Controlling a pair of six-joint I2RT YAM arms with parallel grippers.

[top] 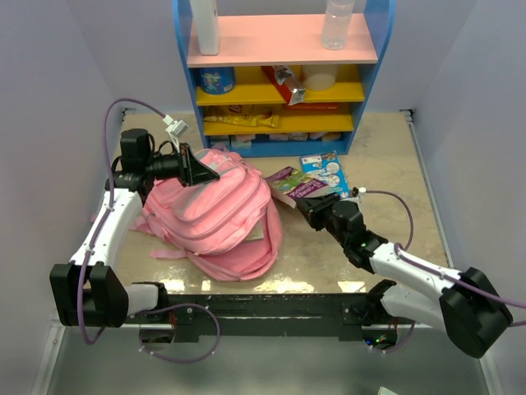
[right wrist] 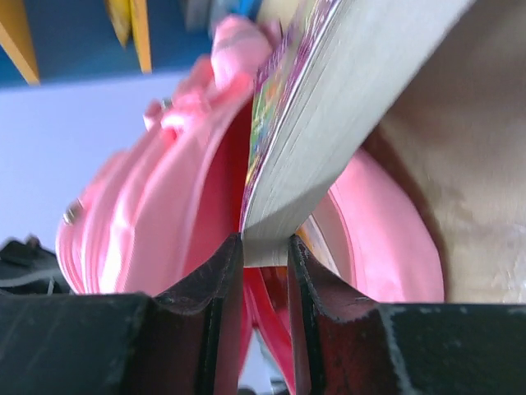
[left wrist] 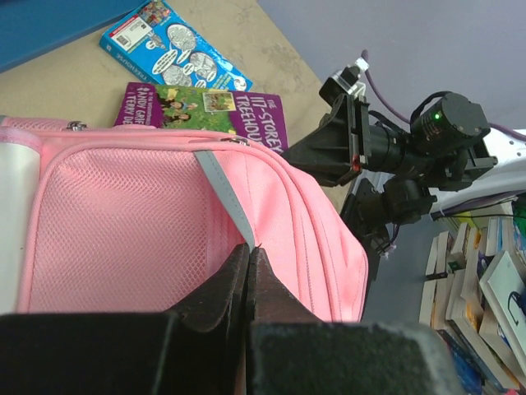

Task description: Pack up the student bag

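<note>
The pink bag (top: 209,218) lies on its side at left centre, its opening gaping in the right wrist view. My left gripper (top: 215,175) is shut against its upper side. In the left wrist view, its tips meet at the end of a grey strip (left wrist: 223,191) on the bag; whether cloth is pinched there, I cannot tell. My right gripper is closed on the edge of a thick book with a purple cover (top: 296,184), "The 117-Storey Treehouse". The book is held tilted, its near end beside the bag's opening.
A blue book (top: 325,170) lies flat on the floor. Behind it stands the shelf unit (top: 279,150), with a white bottle (top: 205,27), a clear bottle (top: 337,23), a blue tin (top: 216,80) and snack packs. Floor is clear at right.
</note>
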